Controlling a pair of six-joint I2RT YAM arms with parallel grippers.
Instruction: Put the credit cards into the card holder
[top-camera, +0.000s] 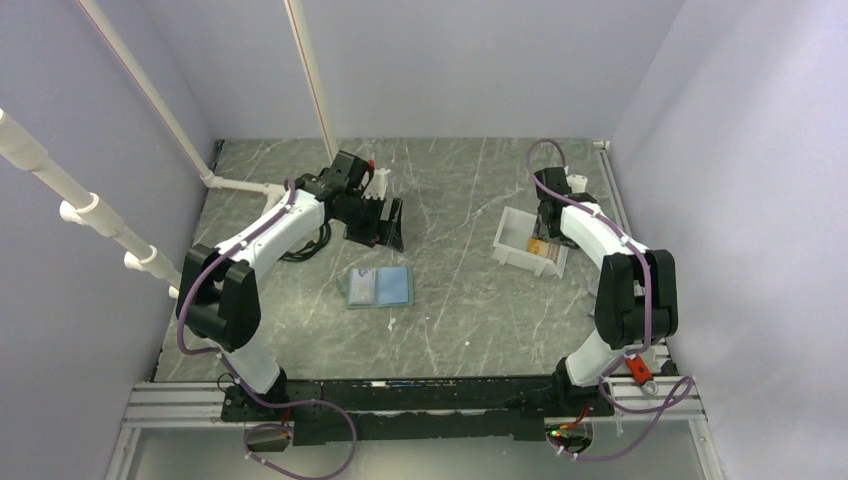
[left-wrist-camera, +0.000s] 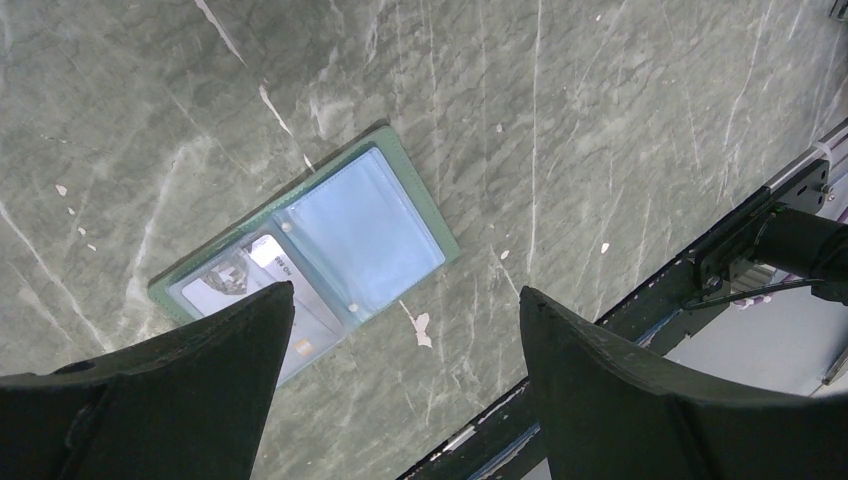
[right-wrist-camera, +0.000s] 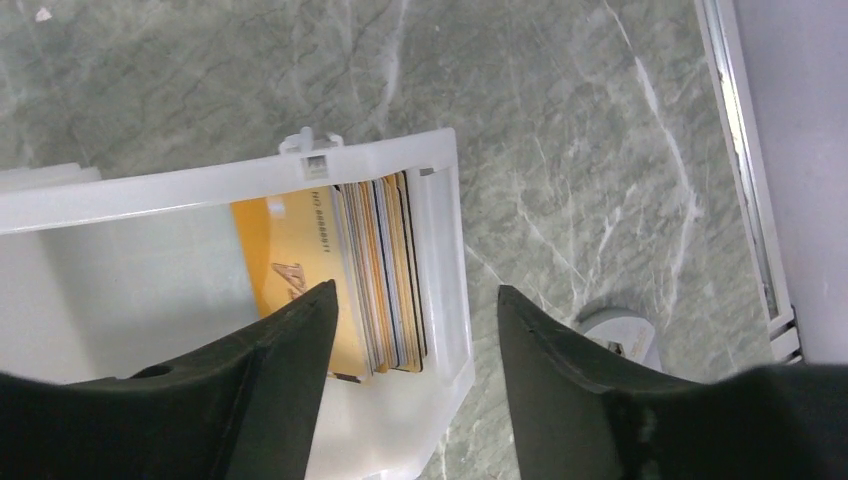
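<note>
The card holder (left-wrist-camera: 372, 232) lies spread open on the table, green-edged, with a pale card in one clear pocket and the blue-looking pocket beside it apparently empty. Behind it, my left gripper (top-camera: 391, 222) hangs open, its fingers (left-wrist-camera: 190, 385) wide apart with nothing between them. Credit cards (right-wrist-camera: 384, 270) stand as a row on edge against the end wall of the white bin (right-wrist-camera: 440, 150), an orange card (right-wrist-camera: 290, 250) leaning in front. My right gripper is over that end of the bin, fingers apart, one on the cards' side and the other beyond the wall.
A round grey-white object (right-wrist-camera: 620, 330) lies on the table right of the bin. Black cable (top-camera: 310, 245) coils behind the left arm. Between holder and bin the marble table (top-camera: 440, 260) is clear.
</note>
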